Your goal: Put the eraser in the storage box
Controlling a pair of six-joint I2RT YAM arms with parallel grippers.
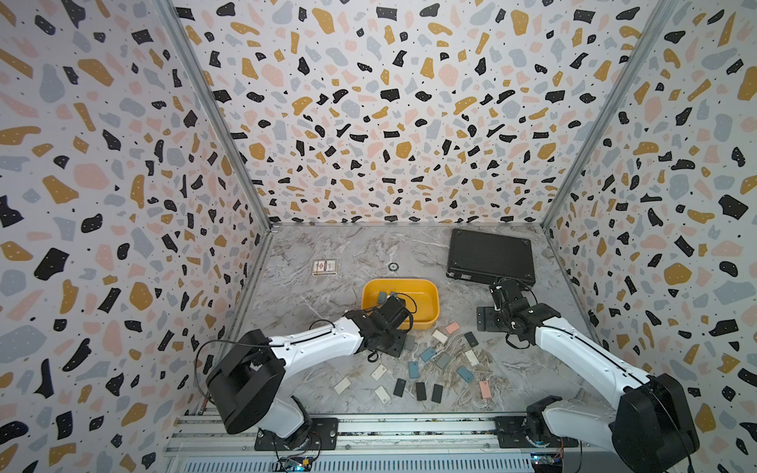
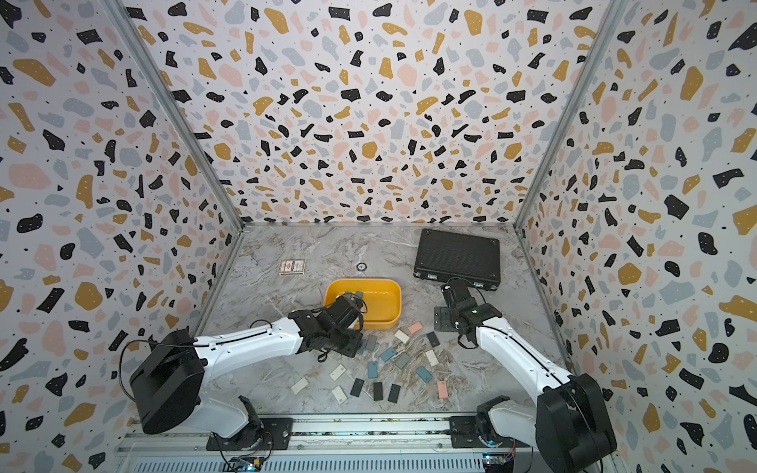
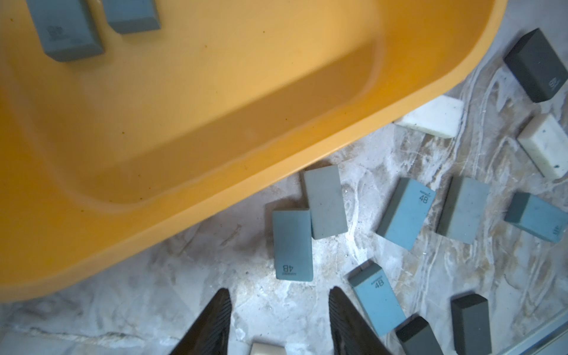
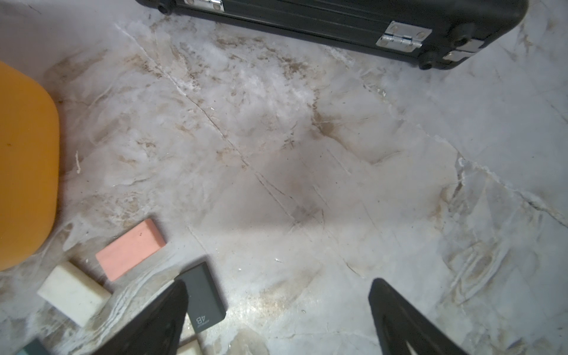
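Note:
Two blue-grey erasers lie inside the yellow storage box [image 1: 429,302]; one is the longer eraser [image 3: 64,28] by its left wall. On the marble just in front of the box, a blue 4B eraser [image 3: 292,245] touches a grey eraser [image 3: 326,201]. My left gripper is open above the table, its fingers [image 3: 214,322] apart with nothing gripped; the blue 4B eraser lies ahead of the gap. Over bare marble right of the box, my right gripper hangs open and empty. A black eraser [image 4: 204,295] lies beside its left finger.
Several white, black, pink and blue erasers are scattered in front of the box, including a pink eraser [image 1: 485,389]. A black case [image 1: 490,256] stands at the back right, and a small card box [image 1: 325,267] at the back left. Marble between box and case is clear.

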